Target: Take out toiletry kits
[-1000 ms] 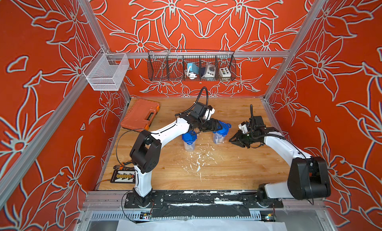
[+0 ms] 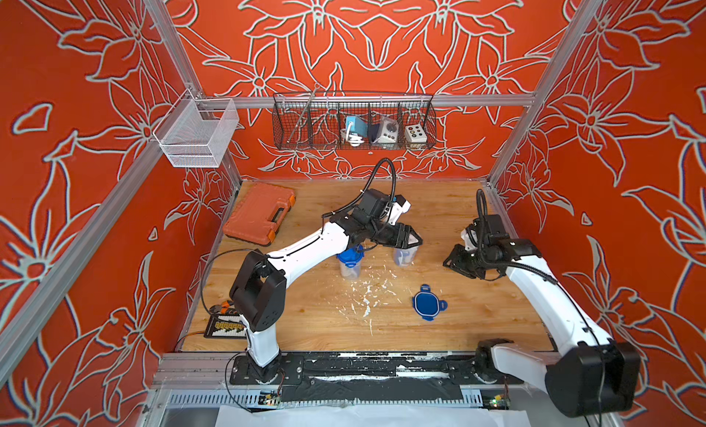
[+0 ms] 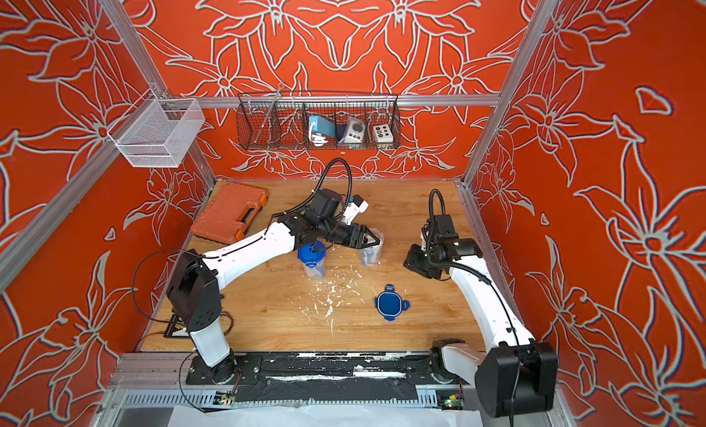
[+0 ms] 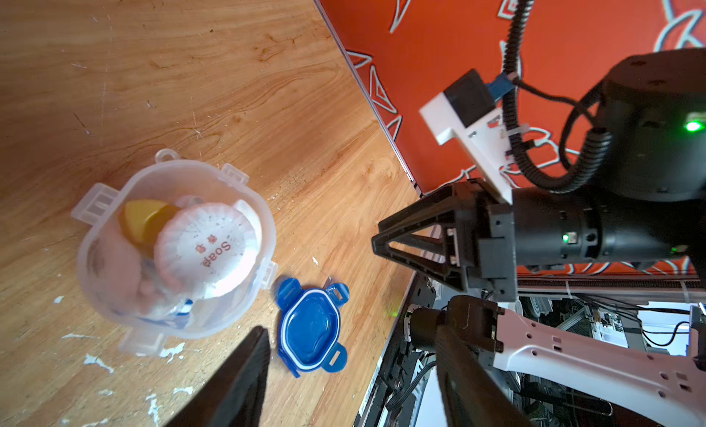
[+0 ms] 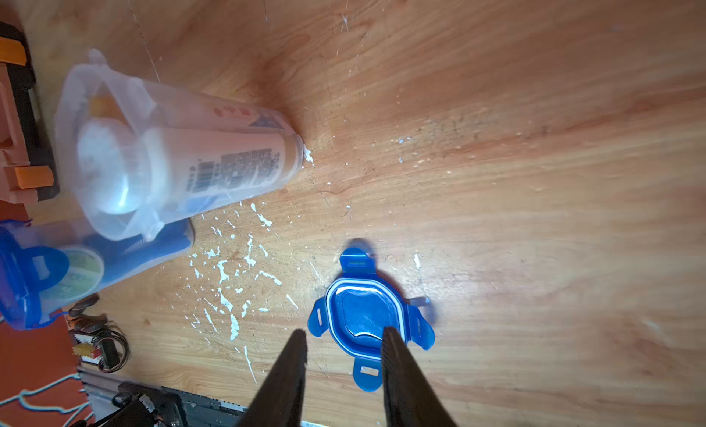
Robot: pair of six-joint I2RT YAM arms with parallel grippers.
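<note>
A clear container [image 4: 95, 265] stands uncovered on the table, holding a white soap [image 4: 207, 250], a yellow item [image 4: 145, 219] and a labelled tube or bottle [image 5: 220, 166]. Its blue lid [image 5: 365, 316] lies on the table in front and to the right of it. My left gripper [image 2: 417, 240] hovers over the container's top; its fingers [image 4: 246, 379] stand apart with nothing between them. To the right of the container, my right gripper hangs above the table, its fingers [image 5: 292, 368] parted and empty. A second container with a blue lid [image 2: 350, 255] stands to the left.
An orange case [image 2: 259, 212] lies at the back left. White flakes or marks [image 2: 366, 298] spot the table's middle. A black wire basket [image 2: 353, 125] with several items hangs at the back. The table's right front is clear.
The blue lid has come off the container and now lies on the table in front. My right gripper has drawn back to the right; the left has shifted slightly right.
</note>
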